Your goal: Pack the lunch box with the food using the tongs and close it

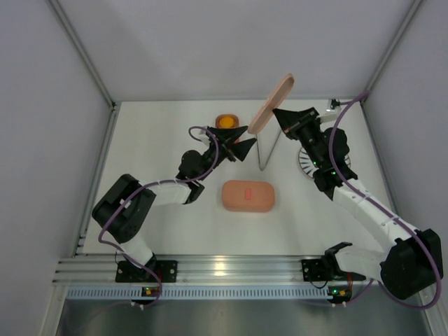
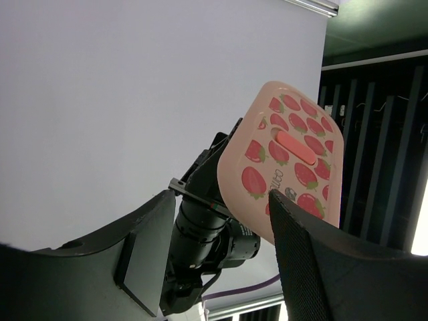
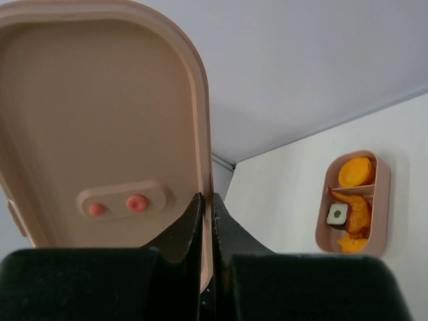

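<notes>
A pink lid (image 1: pixel 273 102) is held tilted in the air, its rim pinched by my shut right gripper. Strawberries and a red knob cover its outer face; the plain inner face (image 3: pixel 87 100) shows in the right wrist view. My left gripper (image 1: pixel 250 136) is open near the lid's lower end, and the lid appears beyond its fingers (image 2: pixel 150 247). Whether they touch is unclear. At the table's back stands the uncovered lunch box (image 3: pixel 383 200), with orange slices, fried food and a rice piece inside; the left gripper partly covers it from above.
A closed-looking pink box (image 1: pixel 234 197) with a red knob lies flat at the table's middle. V-shaped metal tongs (image 1: pixel 264 165) lie behind it. The striped plate (image 1: pixel 306 165) is partly under the right arm. The left side of the table is clear.
</notes>
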